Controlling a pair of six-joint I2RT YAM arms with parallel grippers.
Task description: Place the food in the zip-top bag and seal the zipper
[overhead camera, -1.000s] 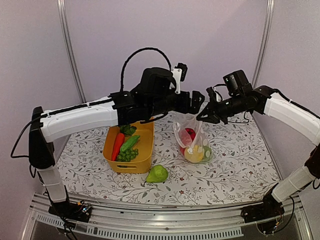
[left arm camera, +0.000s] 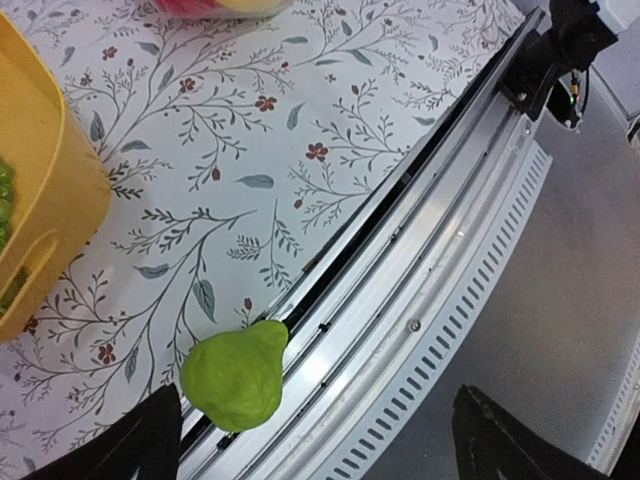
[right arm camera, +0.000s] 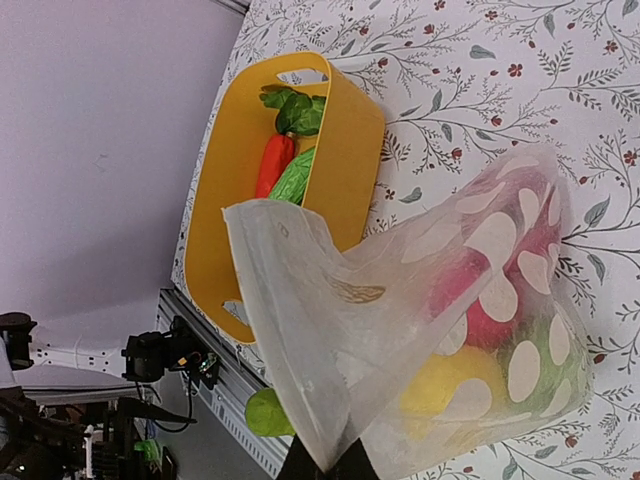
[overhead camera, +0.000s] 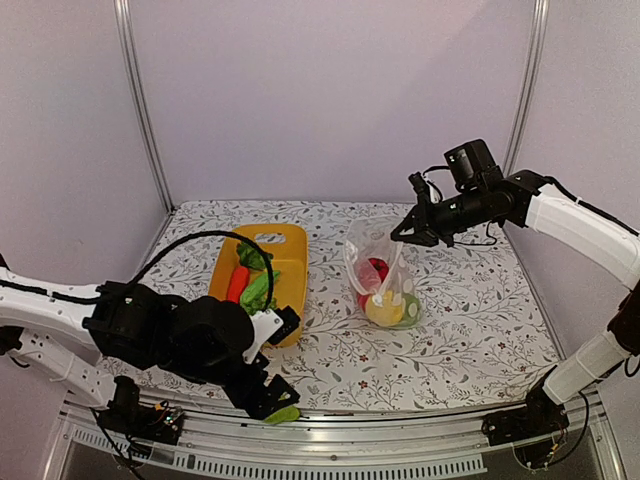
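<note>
The green pear lies at the table's front edge, partly over the metal rail; in the top view my left gripper mostly covers the pear. That left gripper is open and empty, its left finger close to the pear. My right gripper is shut on the rim of the clear zip top bag. The bag stands right of the yellow bin, its mouth gaping. Inside the bag are a yellow food, pinkish-red food and something green.
The yellow bin holds a red pepper-like vegetable, leafy greens and a green vegetable. A slotted metal rail runs along the table's front. The tabletop to the right of the bag is clear.
The pear has travelled leftward and forward from in front of the bin to the table edge. My left arm has swung down from beside the bag to above the pear. The right gripper stays put.
</note>
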